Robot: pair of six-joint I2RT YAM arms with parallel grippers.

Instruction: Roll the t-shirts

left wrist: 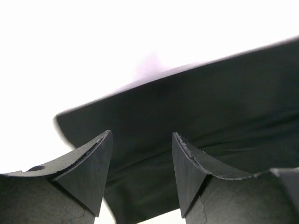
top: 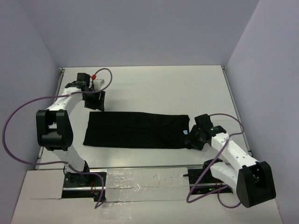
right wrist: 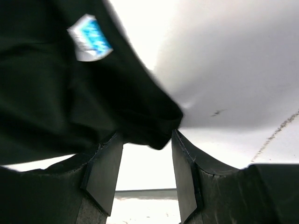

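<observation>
A black t-shirt (top: 131, 130) lies as a long, flat folded strip across the white table, wrinkled toward its right end. A small blue and white tag (right wrist: 92, 37) shows near that end. My left gripper (top: 96, 108) hovers at the strip's far left corner; in the left wrist view its fingers (left wrist: 84, 179) stand wide apart over the cloth (left wrist: 196, 98). At the strip's near right corner is my right gripper, open. The corner of the cloth (right wrist: 161, 126) reaches between its fingertips, not pinched as far as I can see.
Bare white table (top: 149, 88) stretches behind the strip, and a narrower clear band lies in front. Grey walls (top: 266, 70) close in the left, right and back. Purple cables (top: 28, 105) loop around both arms.
</observation>
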